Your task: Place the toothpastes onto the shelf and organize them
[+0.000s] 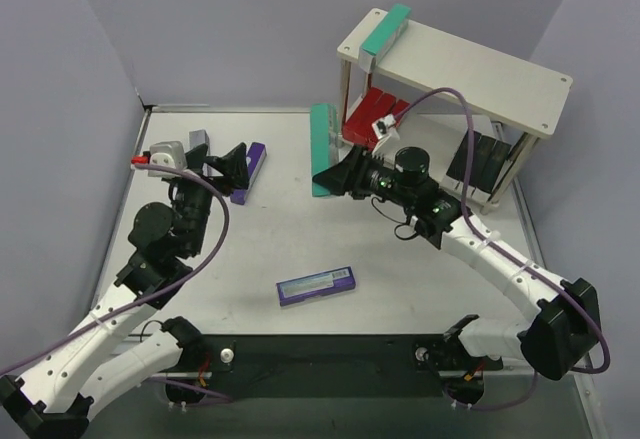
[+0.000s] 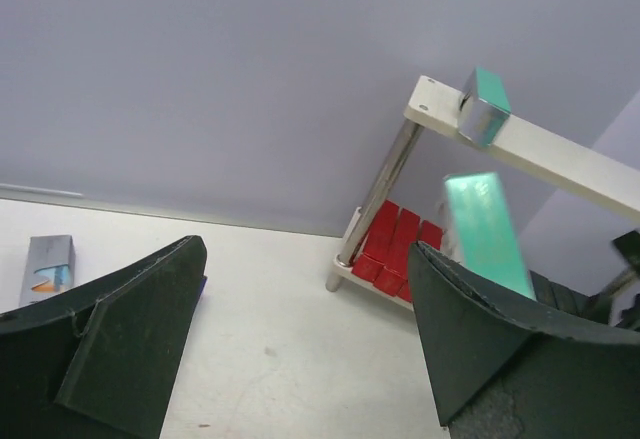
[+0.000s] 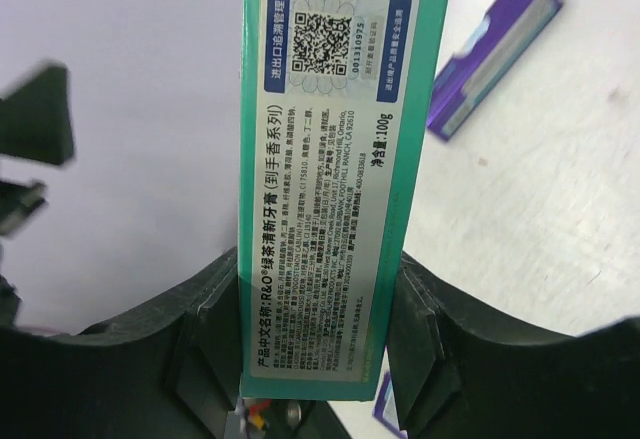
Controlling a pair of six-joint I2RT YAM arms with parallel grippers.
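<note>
A teal toothpaste box (image 1: 324, 149) is held off the table, its near end between the fingers of my right gripper (image 1: 345, 174). Its printed label side (image 3: 330, 179) fills the middle of the right wrist view. My left gripper stands open on the left side, empty. The white two-tier shelf (image 1: 480, 69) is at the back right. On its top board lies another teal box (image 1: 385, 37), at the left end. Red boxes (image 1: 372, 117) sit on the lower board at the left, dark boxes (image 1: 477, 163) at the right.
Purple boxes lie on the table: one box (image 1: 316, 286) near the front, another box (image 1: 248, 172) beside the left gripper. A grey-purple box (image 2: 47, 267) is at the far left. The upper board is clear right of its teal box.
</note>
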